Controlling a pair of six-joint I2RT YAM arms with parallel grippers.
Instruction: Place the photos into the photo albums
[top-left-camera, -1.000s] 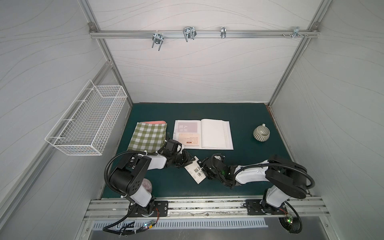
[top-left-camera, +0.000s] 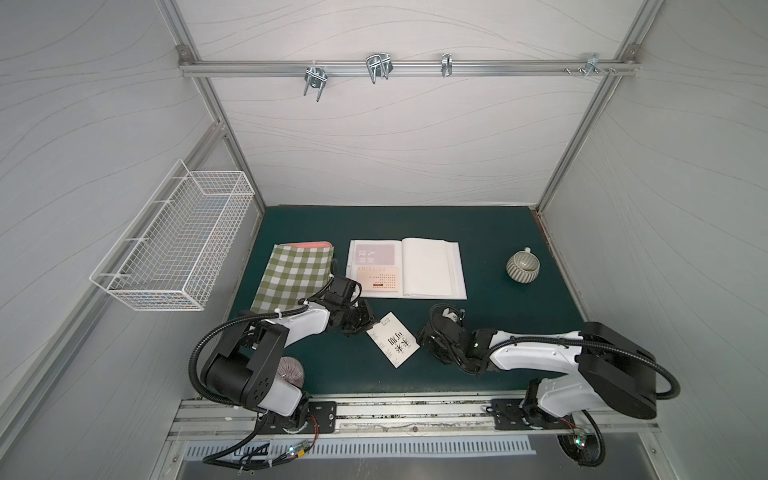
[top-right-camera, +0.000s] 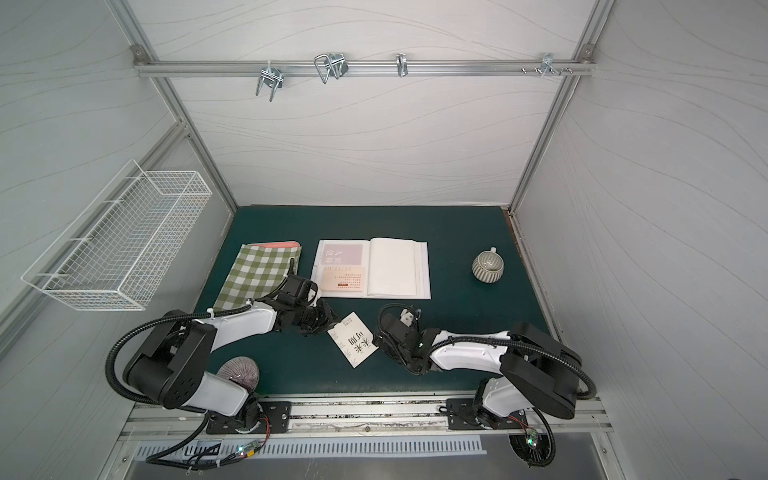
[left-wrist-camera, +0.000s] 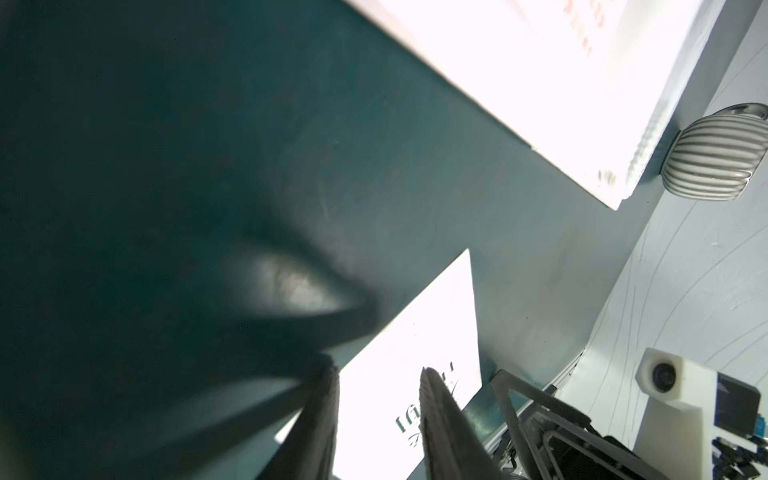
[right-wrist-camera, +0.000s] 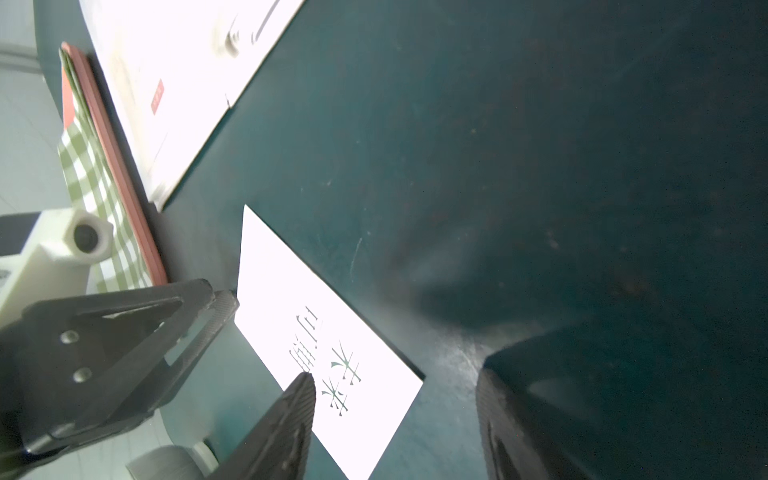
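Observation:
A white photo card with black characters lies flat on the green mat in front of the open album, whose left page shows pink print and right page is blank. My left gripper stands part open over the card's left side, with no sign of the card held. My right gripper is open just right of the card, its fingers apart with nothing held between them.
A checked cloth lies left of the album; a striped pot stands at the right. A round grey object is beside the left arm base. A wire basket hangs on the left wall.
My right gripper has drawn back to the right, uncovering more of the card. My left gripper has moved slightly left. The card lies in about the same place.

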